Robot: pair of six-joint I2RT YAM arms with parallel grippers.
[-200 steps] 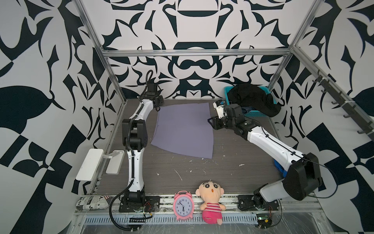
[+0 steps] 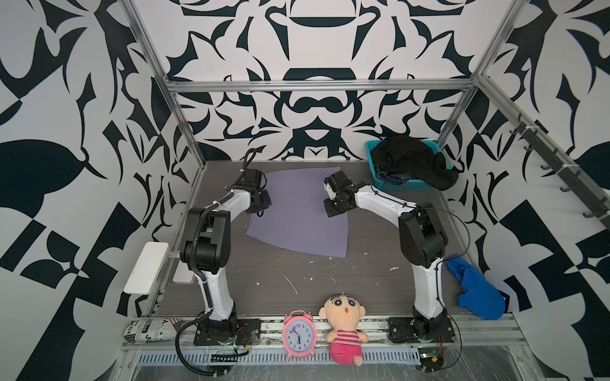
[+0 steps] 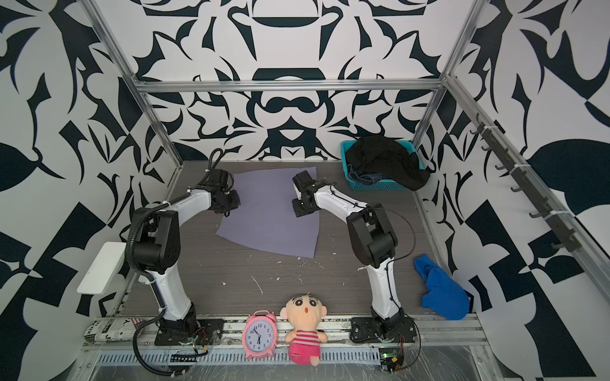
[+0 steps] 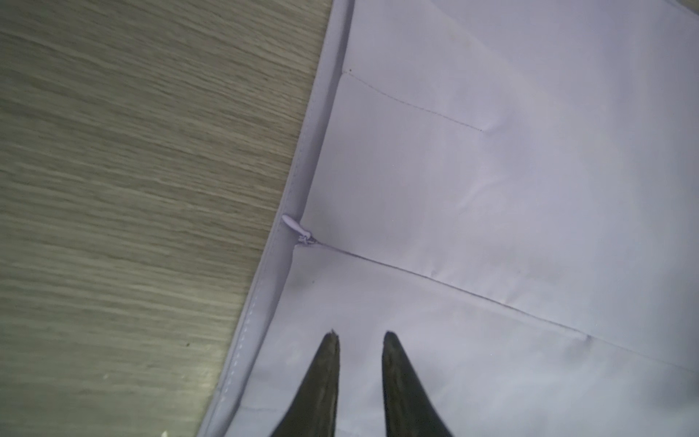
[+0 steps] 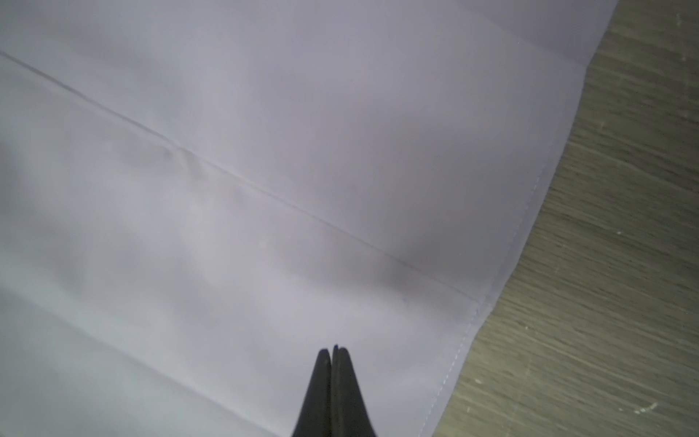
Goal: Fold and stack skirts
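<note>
A lavender skirt (image 2: 298, 235) lies spread flat on the dark table, creased in places, with a small zip pull (image 4: 295, 224) on its left edge in the left wrist view. My left gripper hangs over that left edge, fingers part open with nothing between them. Over the right side of the skirt is my right gripper, its fingertips together and nothing showing between them. Black garments (image 2: 413, 158) are heaped in a teal basket (image 2: 403, 184) at the back right, hanging over its rim.
A blue cloth (image 2: 479, 292) lies at the front right. A pink alarm clock (image 2: 298, 333) and a plush doll (image 2: 343, 336) sit at the front edge. Bare table (image 2: 317, 285) shows in front of the skirt.
My left gripper has come forward from the back left corner onto the skirt's left side. The right arm has swung inward, its gripper now over the skirt's right side.
</note>
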